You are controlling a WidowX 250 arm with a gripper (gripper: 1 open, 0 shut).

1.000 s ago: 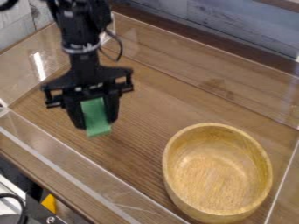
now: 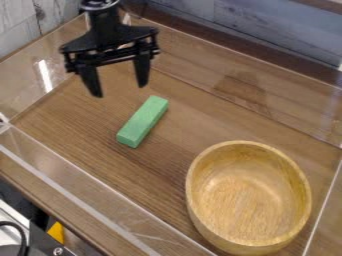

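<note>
A green rectangular block [image 2: 142, 121] lies flat and diagonal on the wooden floor of the workspace, left of a large round tan bowl [image 2: 249, 195] at the lower right. My dark gripper [image 2: 106, 75] is above and to the left of the block, apart from it, its fingers spread open with nothing between them.
Walls border the wooden surface at the back and left. The middle and right behind the bowl are clear. Some dark cables and yellow pieces sit outside the lower left edge.
The green block, earlier held in my gripper and carried toward the back, now lies on the surface. My gripper has let go and moved up and back from it.
</note>
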